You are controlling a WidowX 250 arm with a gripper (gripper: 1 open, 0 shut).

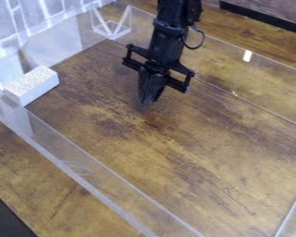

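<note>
My black gripper (pixel 150 93) hangs over the middle back of the wooden tray floor (pixel 188 157), its fingertips pointing down close above the surface. The fingers look shut, and I see nothing between them. The arm comes down from the top centre of the camera view.
A white speckled block (pixel 30 85) lies at the left, beside the clear wall. Clear low walls (pixel 101 176) border the floor. The front and right of the floor are bare. A white curtain hangs at the back left.
</note>
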